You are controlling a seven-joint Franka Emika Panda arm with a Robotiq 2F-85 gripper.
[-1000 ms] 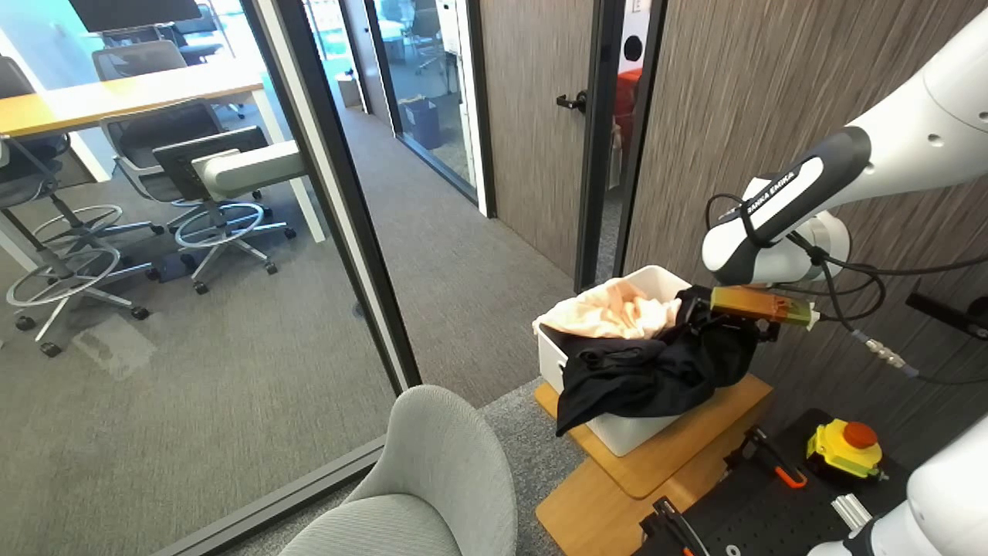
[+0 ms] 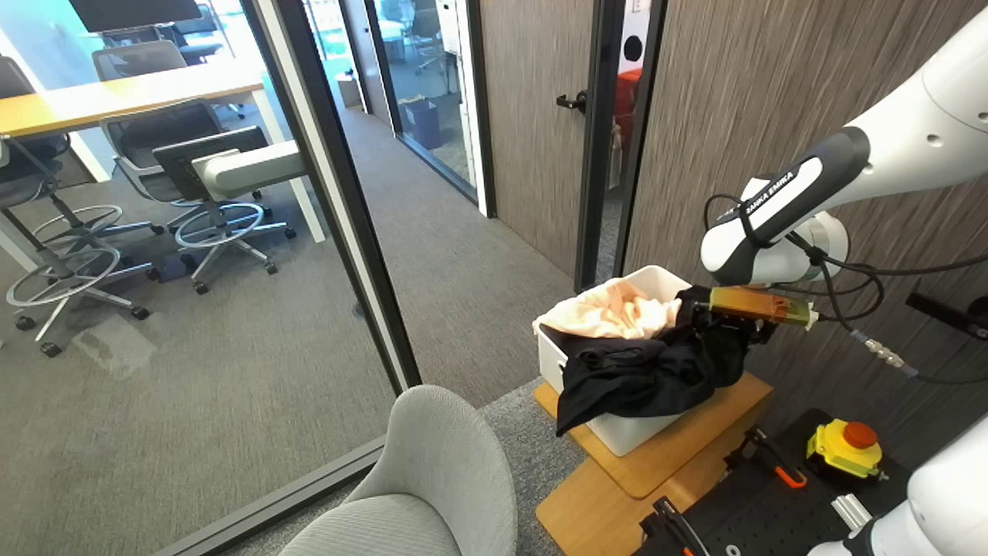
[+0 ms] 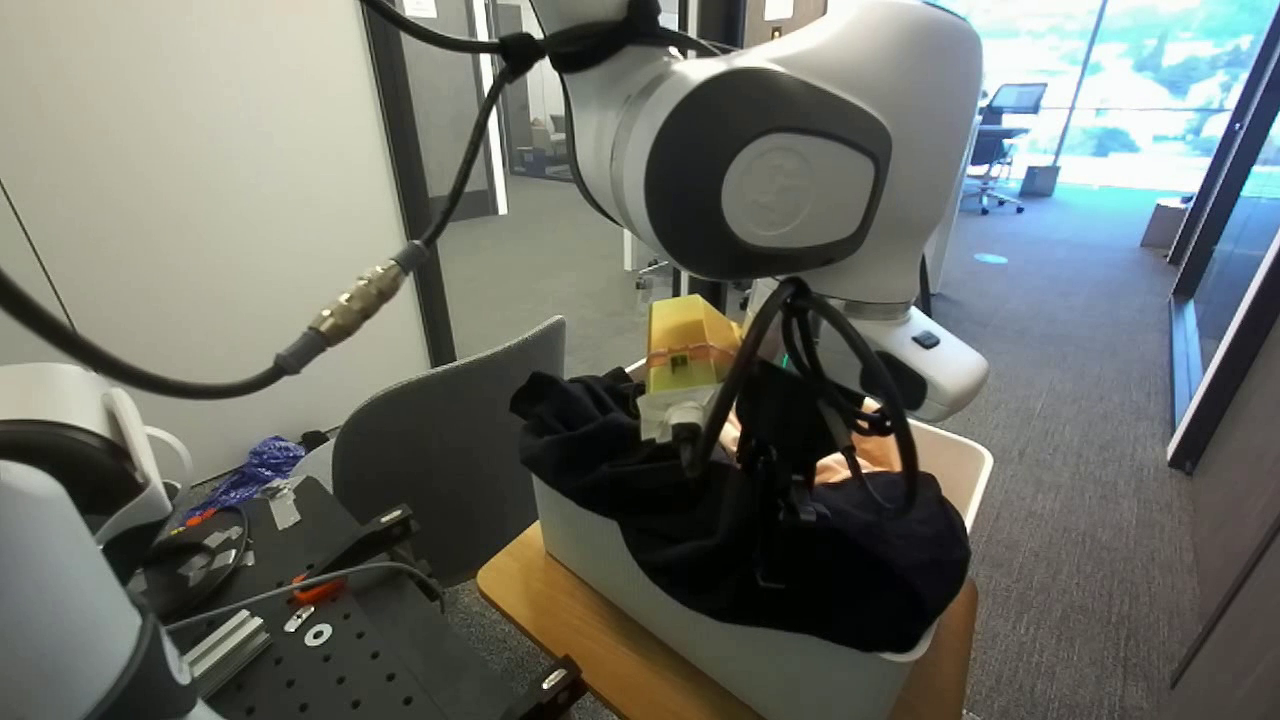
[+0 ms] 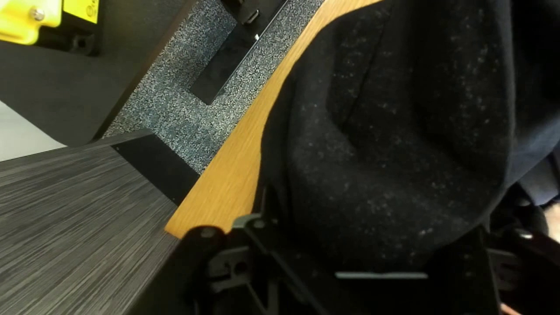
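Note:
A black cloth (image 2: 639, 371) lies bunched over the near part of a white bin (image 2: 630, 431) and hangs down outside it. Behind it in the bin is a peach cloth (image 2: 611, 310). My gripper is low at the wall-side end of the bin, pointing into the black cloth. In the wrist view its fingers stand apart, one on each side of a thick fold of black cloth (image 4: 388, 152). Dark fabric against dark fingers hides where they touch. Exterior view 2 shows the black cloth (image 3: 840, 576) draped over the bin's side, with the fingertips hidden.
The bin rests on a wooden board (image 2: 671, 463). Beside it are a black perforated table (image 2: 787, 514) and a yellow box with a red button (image 2: 847, 445). A wood-grain wall (image 2: 741, 102) stands close behind the arm; a grey chair (image 2: 435, 463) is nearby.
The gripper and arm have barely shifted. The black cloth beside the gripper sits slightly differently; the rest of the bin's contents look the same.

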